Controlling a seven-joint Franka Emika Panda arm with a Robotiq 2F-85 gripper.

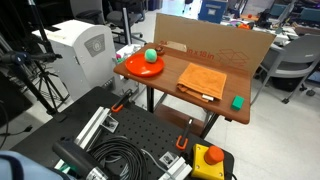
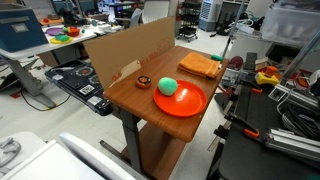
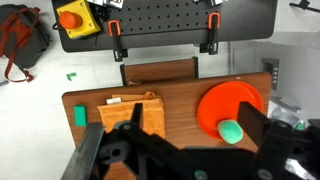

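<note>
In the wrist view my gripper hangs above the table, its dark fingers spread apart and open, with nothing visibly held. Below it lies an orange cloth (image 3: 148, 108), partly covered by the gripper in that view. A red plate (image 3: 222, 98) rests on the wooden table, and a round green object (image 3: 230, 131) sits on its edge side. A small green block (image 3: 80, 116) lies past the cloth at the opposite end of the table. A brown ring-shaped object (image 2: 144, 82) stands near the cardboard. Both exterior views leave the gripper out.
A tall cardboard panel (image 1: 215, 43) lines the table's back edge. Between table and robot base runs a gap. A yellow box with a red button (image 1: 208, 163) and coiled black cables (image 1: 118, 158) lie near the base. Bare wood (image 1: 180, 70) shows between plate and cloth.
</note>
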